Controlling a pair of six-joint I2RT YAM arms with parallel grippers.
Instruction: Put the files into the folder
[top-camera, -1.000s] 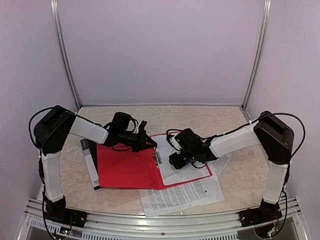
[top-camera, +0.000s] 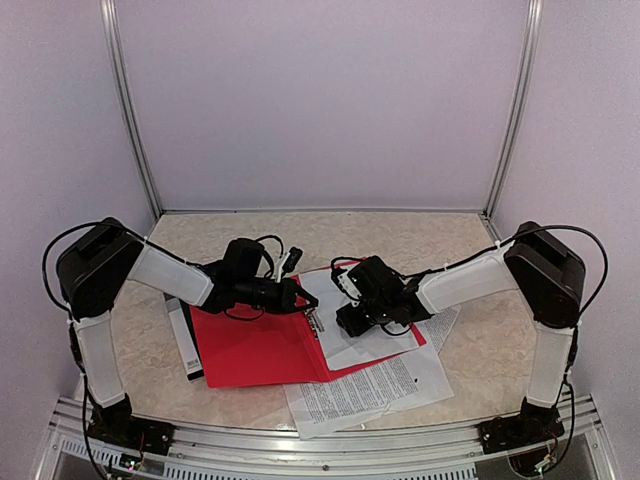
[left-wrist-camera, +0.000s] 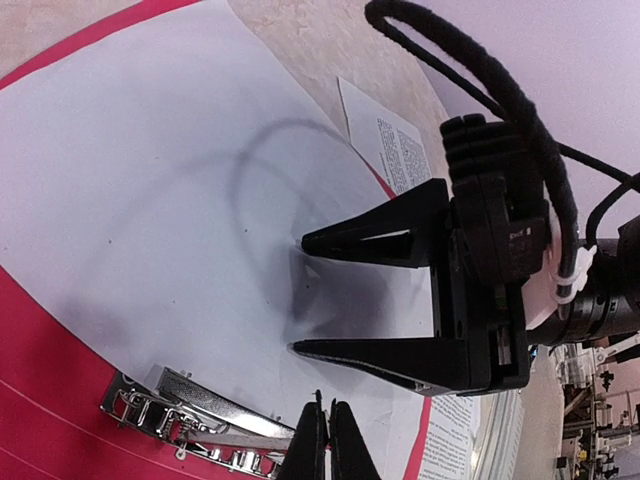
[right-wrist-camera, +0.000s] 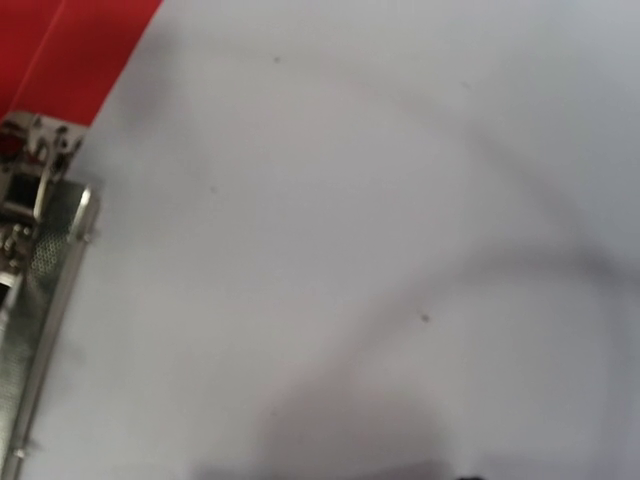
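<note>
The red folder (top-camera: 250, 355) lies open, with white paper (top-camera: 360, 345) on its right half. My left gripper is shut at the metal clip (left-wrist-camera: 190, 400) along the folder's spine; nothing clearly shows between its fingers. My right gripper (top-camera: 350, 315) is low over the white paper. In the left wrist view its two fingers are apart, their tips at the sheet; whether they pinch anything is hard to see. The right wrist view shows mostly white sheet (right-wrist-camera: 330, 180), the clip (right-wrist-camera: 45, 290) at its left edge.
Printed sheets (top-camera: 340, 405) lie under and in front of the folder, more (left-wrist-camera: 385, 140) beyond its right edge. A black-and-white item (top-camera: 182, 340) lies under the folder's left side. Bare table (top-camera: 300, 235) is free behind.
The folder and the printed sheets have shifted slightly toward the front edge. My left gripper has moved forward and right along the spine; my right gripper has barely moved.
</note>
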